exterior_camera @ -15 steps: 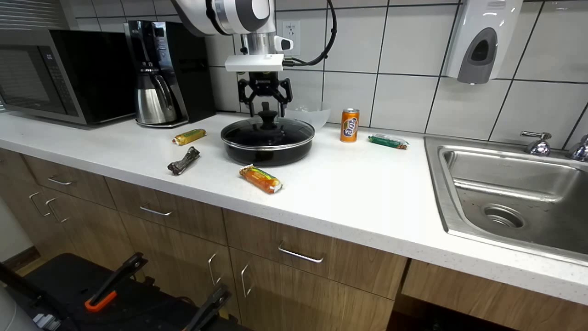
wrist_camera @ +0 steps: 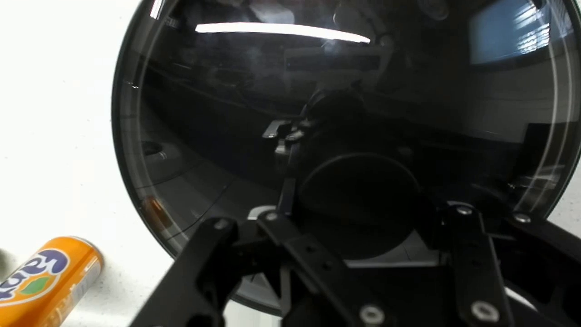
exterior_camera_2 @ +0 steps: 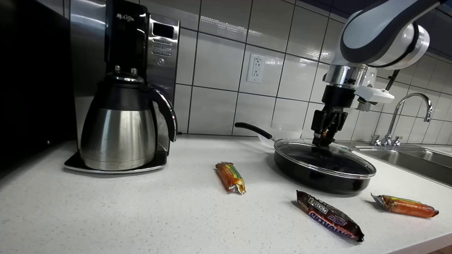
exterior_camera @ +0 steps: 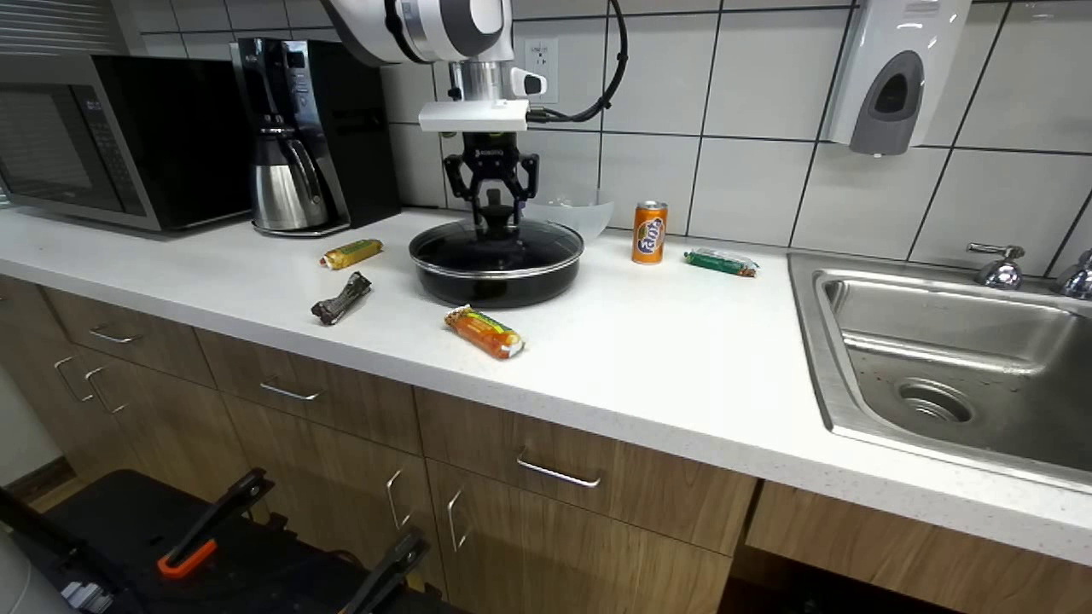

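Observation:
A black pan (exterior_camera: 498, 291) stands on the white counter under a glass lid (exterior_camera: 440, 246) with a metal rim. Its long handle (exterior_camera_2: 253, 129) points back toward the wall in the second exterior view. Directly above the lid's centre, my gripper (exterior_camera: 496, 210) points straight down, its fingers shut on the black lid knob (exterior_camera: 498, 217). In the wrist view the dark lid (wrist_camera: 228, 109) fills most of the picture, and the knob (wrist_camera: 359, 207) shows as a round black top between the fingers. The lid rests on the pan with no gap showing at its rim.
An orange soda can (exterior_camera: 649, 232) and a green wrapped bar (exterior_camera: 722, 262) stand right of the pan. Wrapped bars lie around its front and left, one orange (exterior_camera: 484, 332) close by. Behind is a translucent bowl (exterior_camera: 578, 210). Open counter lies toward the sink (exterior_camera: 942, 358).
The gripper's fingers have closed in from standing wide on both sides of the knob to gripping it. Pan, lid and bars look unmoved.

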